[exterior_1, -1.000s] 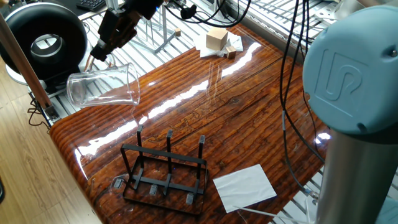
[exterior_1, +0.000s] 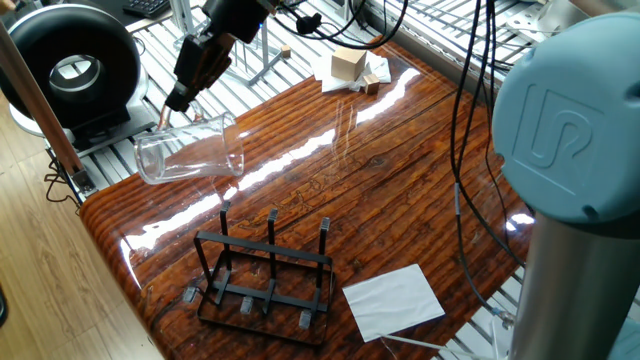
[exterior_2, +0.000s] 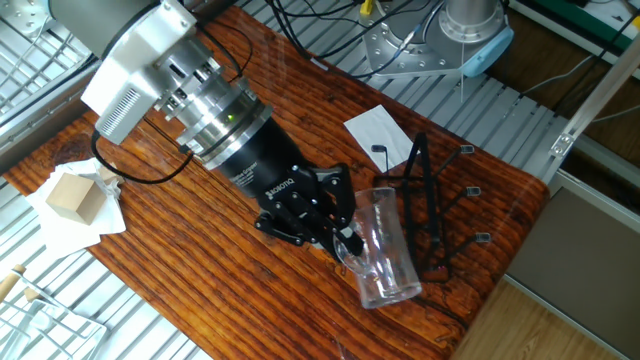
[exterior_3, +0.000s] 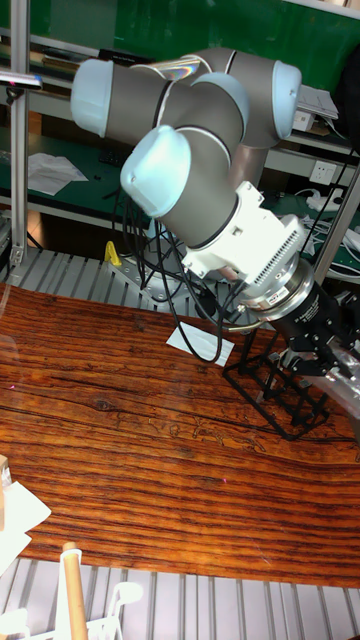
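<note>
A clear glass cup (exterior_1: 190, 150) hangs tilted on its side in the air. My gripper (exterior_1: 165, 116) is shut on it near one end. Seen from exterior view 2, the black gripper (exterior_2: 350, 243) meets the side of the transparent cup (exterior_2: 390, 255), whose body lies across the view beside the black rack (exterior_2: 425, 190). In exterior view 1 the black wire rack (exterior_1: 268, 249) with upright prongs stands on the table, empty, nearer the camera than the cup. At the right edge of exterior view 3, the cup (exterior_3: 347, 384) is partly cut off.
On the wooden table (exterior_1: 380, 180), a white sheet (exterior_1: 394, 302) lies beside the rack. A wooden block (exterior_1: 348, 63) and a smaller block (exterior_1: 371, 84) rest on white paper at the far edge. Cables hang near the arm. The table's middle is clear.
Still in my gripper, the cup has moved to the right and slightly down in exterior view 1, and its tilt has shifted a little. The rack, sheet and blocks have stayed put.
</note>
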